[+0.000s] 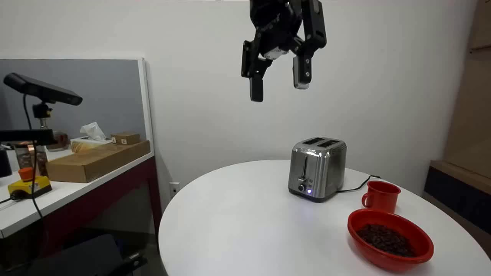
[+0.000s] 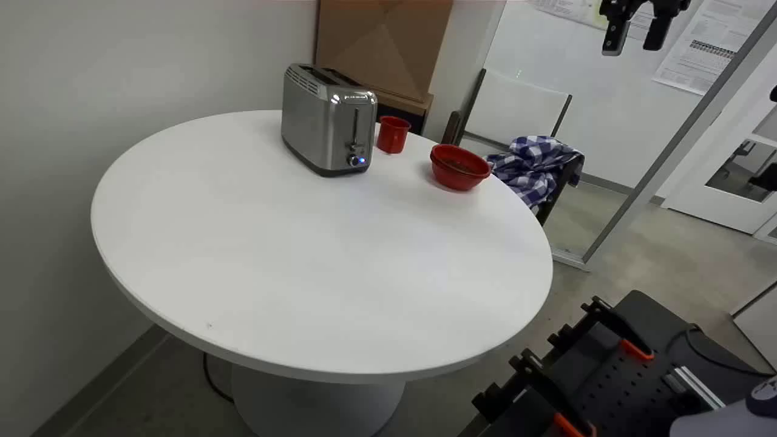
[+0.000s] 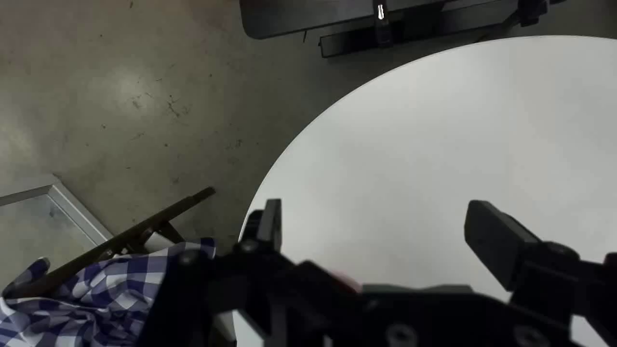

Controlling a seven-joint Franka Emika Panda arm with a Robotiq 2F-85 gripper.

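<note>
High above the round white table, my gripper hangs open with nothing between its fingers. In the wrist view the two fingers of the gripper stand wide apart over bare tabletop. A silver toaster with a lit knob stands toward the back of the table, its two slots facing up. Beside it is a red mug, upright. In front of the mug sits a red bowl holding many small dark pieces. Only a sliver of red shows below the gripper in the wrist view.
The toaster's cord runs behind the mug. A chair with a blue checked cloth stands close to the table's edge near the bowl. Cardboard boxes lie on a side desk. Most of the tabletop is clear.
</note>
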